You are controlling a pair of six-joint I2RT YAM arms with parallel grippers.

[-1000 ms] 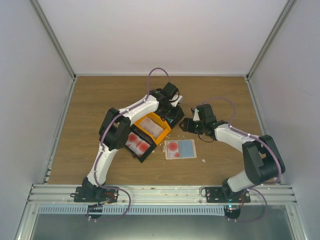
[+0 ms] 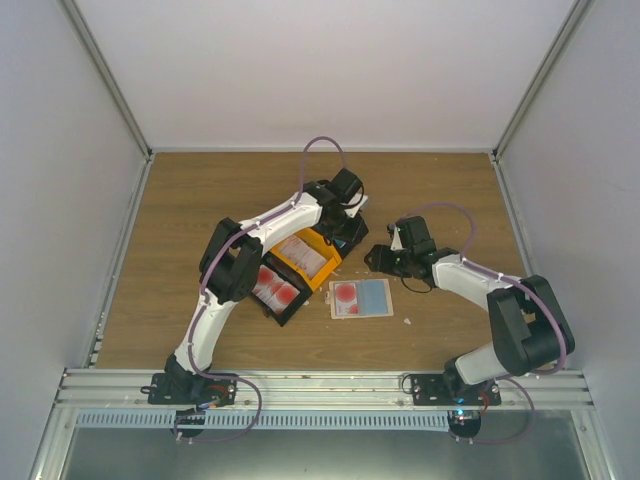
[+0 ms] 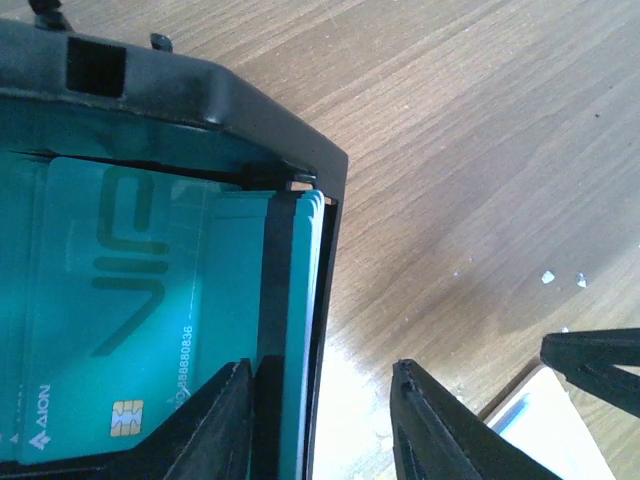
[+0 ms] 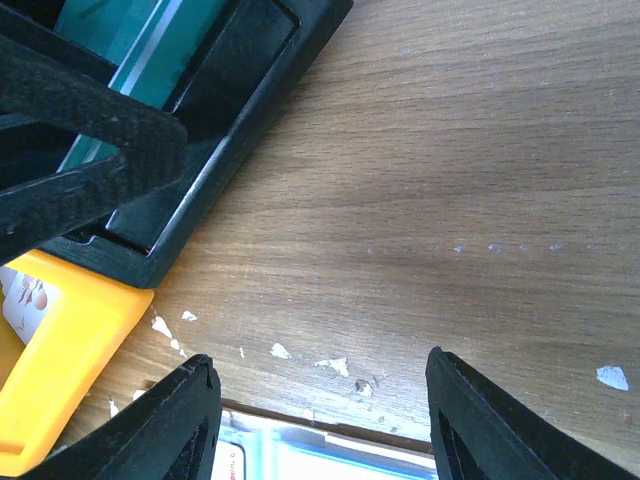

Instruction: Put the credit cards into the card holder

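Observation:
My left gripper is part open at the right end of a stack of teal cards in a black tray, one finger over the cards, the other outside the tray. In the right wrist view my right gripper stands open over bare table, above the edge of the light card holder. The card holder shows a red-and-white side and a blue-grey side in the top view.
A yellow tray with pale cards and another black tray with red-white cards lie left of the holder. The table's right and back areas are mostly clear.
Over the last second both arms have shifted slightly in the top view, the right gripper a little toward the front and right. Little differs from a second ago.

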